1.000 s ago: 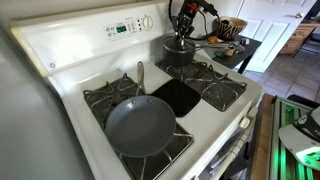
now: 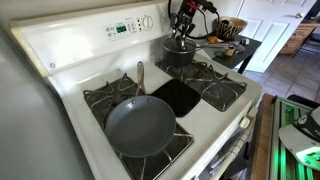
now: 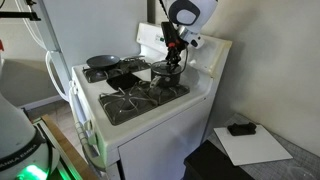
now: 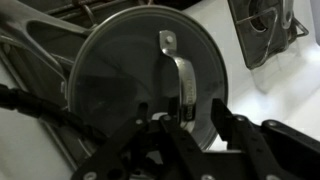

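Note:
A dark pot [image 2: 178,58] stands on a rear burner of the white stove, with a glass lid [image 4: 120,70] on top. The lid's curved metal handle [image 4: 181,68] runs down the middle of the wrist view. My gripper is over the lid, its dark fingers apart on either side of the handle's near end. Whether either finger touches the handle cannot be made out. From the side, my gripper [image 3: 172,60] points down just above the pot [image 3: 166,76].
A grey frying pan [image 2: 140,126] sits on the left burners, its handle toward the back panel [image 2: 100,40]. Between the burner grates lies a black flat griddle plate [image 2: 179,97]. The right front grate [image 2: 222,90] is bare.

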